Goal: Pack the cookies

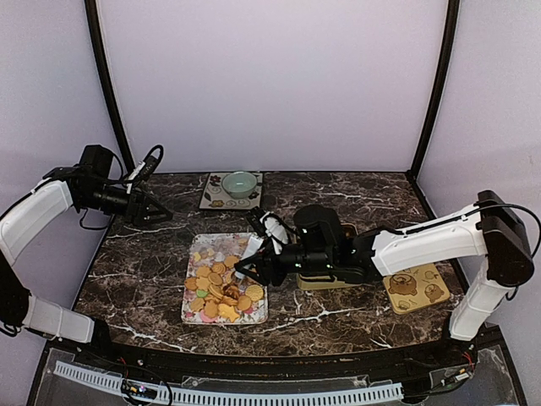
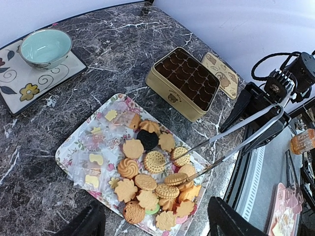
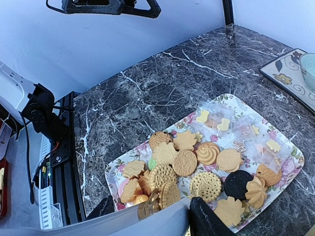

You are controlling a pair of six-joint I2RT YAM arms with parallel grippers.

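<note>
Round, flower-shaped and dark cookies (image 2: 154,161) lie heaped on a floral tray (image 1: 188,296). My right gripper (image 1: 260,269) holds a pair of metal tongs (image 2: 241,142) and hangs over the tray's right side. The tongs' tips are spread among the cookies, one beside a tilted round cookie (image 3: 170,195); whether they grip it I cannot tell. To the tray's right stands a cream box (image 2: 172,96) with empty brown compartments, mostly behind the right arm in the top view. My left gripper (image 1: 155,216) is open and empty, away from the tray at left.
Several small clear-wrapped packets (image 3: 243,129) lie on the tray's far part. Behind it, a pale green bowl (image 1: 240,183) rests on a decorated tile (image 1: 211,200). The bear-patterned lid (image 1: 417,288) lies at right. Open marble lies left of the tray.
</note>
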